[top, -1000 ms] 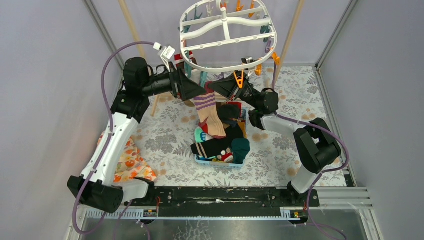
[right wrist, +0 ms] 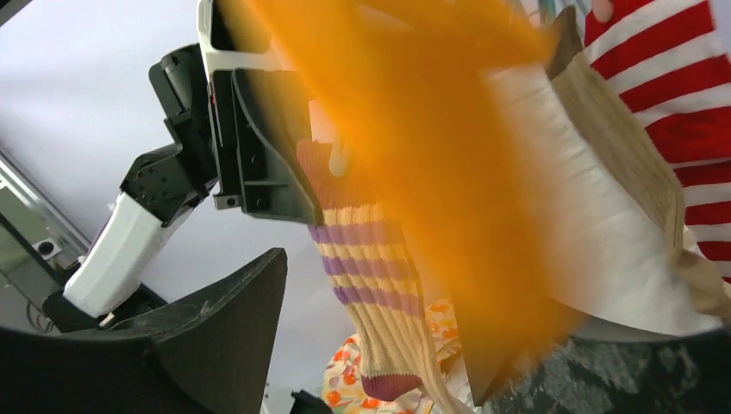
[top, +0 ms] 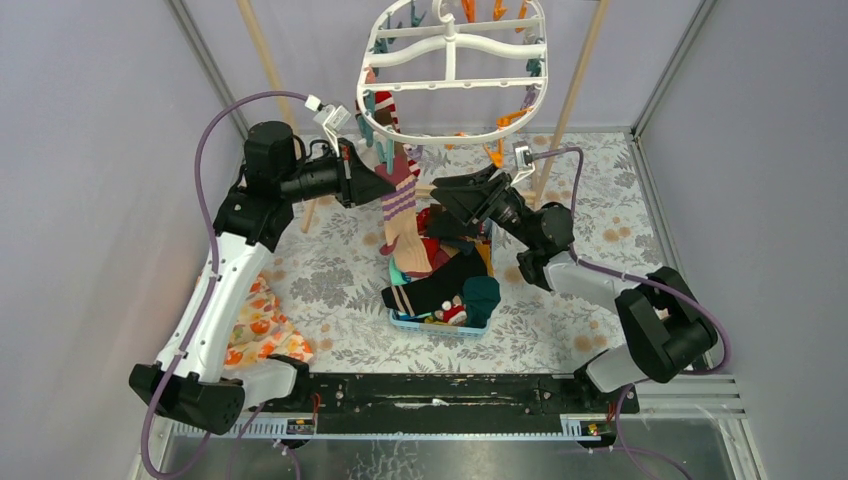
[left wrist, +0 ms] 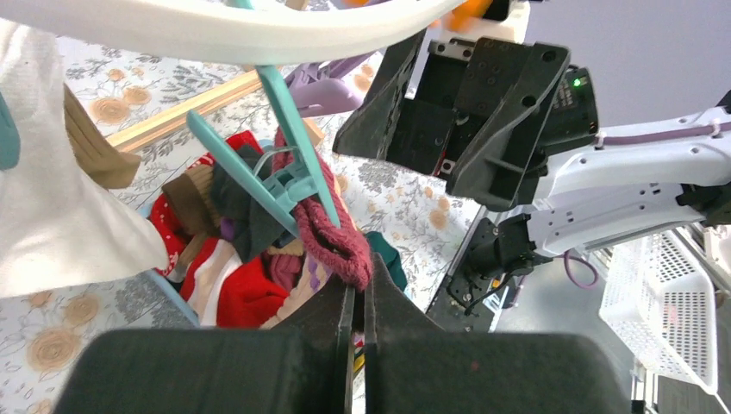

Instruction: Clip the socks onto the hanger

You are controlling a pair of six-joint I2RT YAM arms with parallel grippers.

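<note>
A beige sock (top: 405,225) with purple stripes and a dark pink cuff hangs under the left side of the white hanger (top: 452,84). In the left wrist view, its cuff (left wrist: 332,246) passes through the lower ends of a teal clip (left wrist: 291,185). How firmly the clip pinches it cannot be told. The cuff's edge runs down to my left gripper, which is shut on it. My right gripper (top: 450,196) stands apart to the sock's right, its fingers (right wrist: 220,323) spread. A blurred orange clip (right wrist: 431,164) swings close before the right wrist camera.
Below is a light blue basket (top: 440,328) of socks, a dark teal one among them. A red-white striped sock (right wrist: 664,95) and a white one (left wrist: 60,190) hang near the left gripper. Orange clips (top: 510,122) dangle at the hanger's right side.
The right gripper has left the sock's cuff, opening and moving right. The left gripper and sock have shifted slightly left. The hanger has turned a little, its orange clips swinging.
</note>
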